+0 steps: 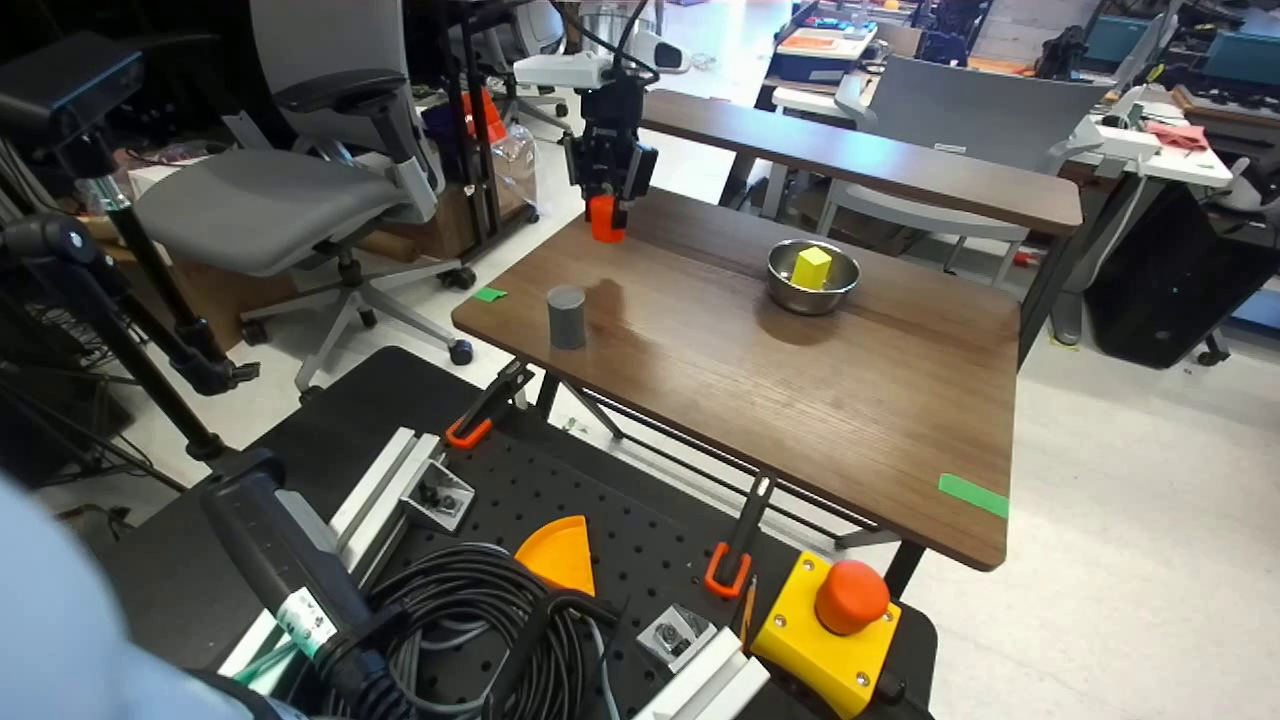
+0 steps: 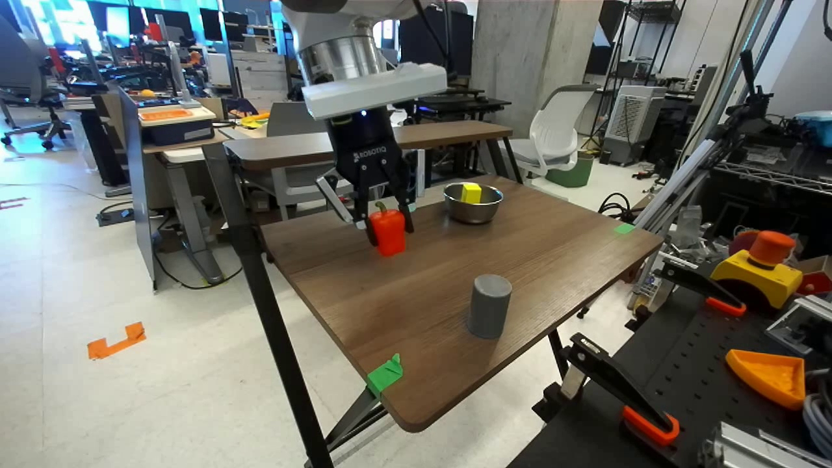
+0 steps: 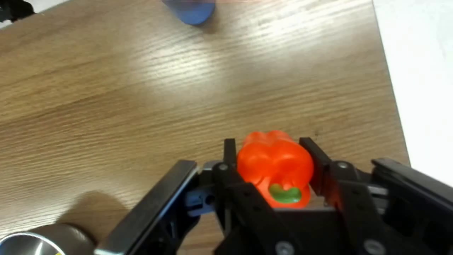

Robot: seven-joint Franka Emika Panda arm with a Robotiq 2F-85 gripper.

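My gripper is shut on a red toy bell pepper (image 3: pixel 276 161), one black finger against each side. The green stem (image 3: pixel 284 194) faces the wrist camera. In exterior view 2 the pepper (image 2: pixel 387 231) hangs stem-up between the fingertips near the table's far-left edge; whether its base touches the wood is hard to tell. A metal bowl (image 2: pixel 473 209) stands farther right on the table, with a yellow block (image 1: pixel 811 266) inside. The gripper (image 1: pixel 608 214) is well left of that bowl in exterior view 1.
A grey cylinder (image 1: pixel 566 318) stands upright near the table's left front. A raised shelf (image 1: pixel 864 156) runs along the back. Apart from the bowl, the middle and right of the wooden table (image 1: pixel 864 408) are clear.
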